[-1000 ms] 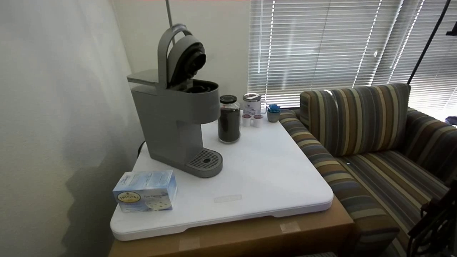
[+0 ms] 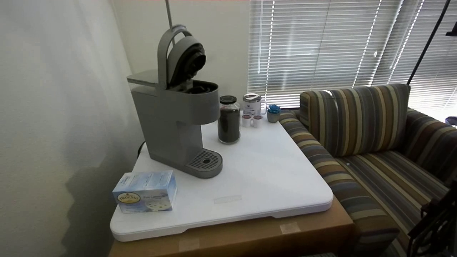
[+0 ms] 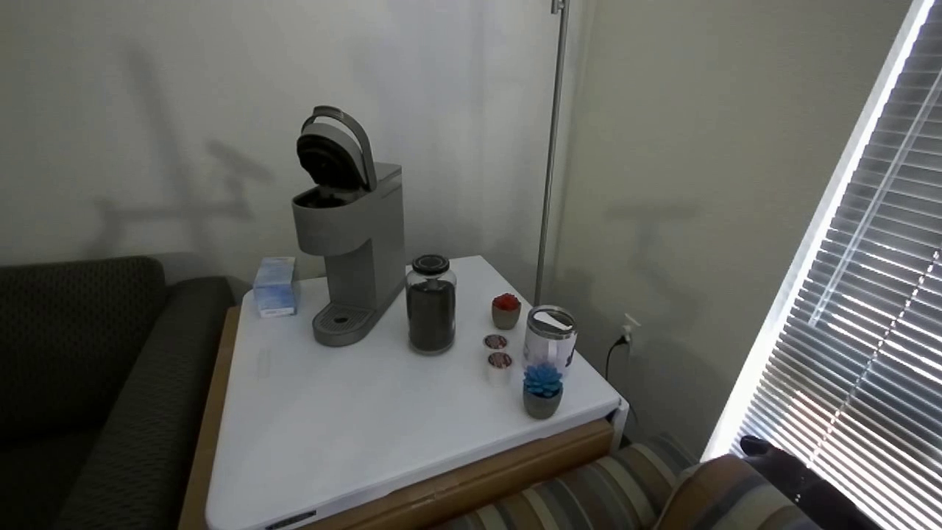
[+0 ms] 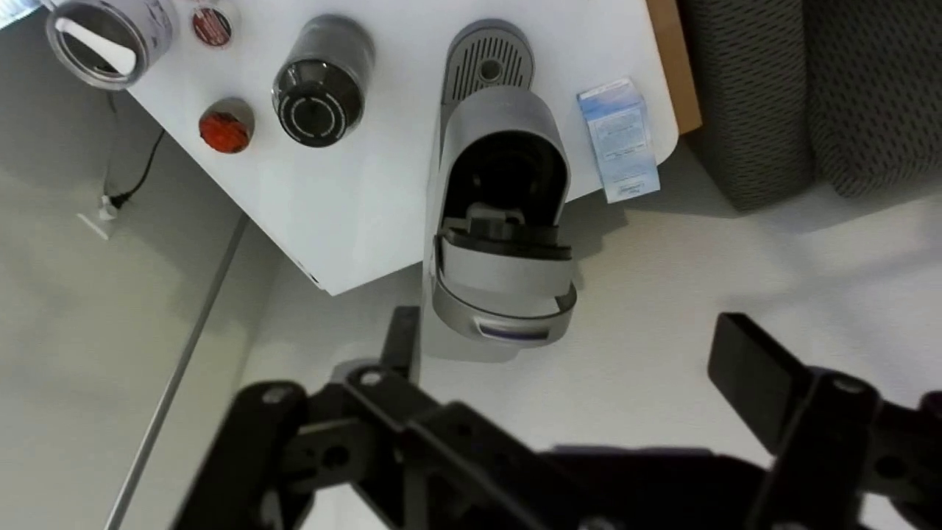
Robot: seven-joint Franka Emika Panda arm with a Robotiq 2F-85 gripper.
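Observation:
A grey coffee maker [image 2: 171,115] stands at the left of the white table, its lid [image 2: 186,58] raised and the pod chamber uncovered. In the wrist view, the coffee maker [image 4: 503,124] is seen from above, with its lid handle [image 4: 508,327] toward the gripper. My gripper is open, its fingers wide apart and nothing between them. It appears only in the wrist view, well clear of everything on the table. Two small coffee pods [image 3: 499,361] sit close to a white mug [image 3: 549,336] with a steel rim. A dark-filled jar [image 3: 430,309] with a black lid stands beside the coffee maker.
A blue tea box [image 2: 145,192] lies by the table's left front corner. Potted plants, one blue [image 3: 542,389] and one red [image 3: 505,311], stand near the mug. The table's front [image 2: 265,180] is otherwise clear. A striped armchair [image 2: 355,124] borders the right side.

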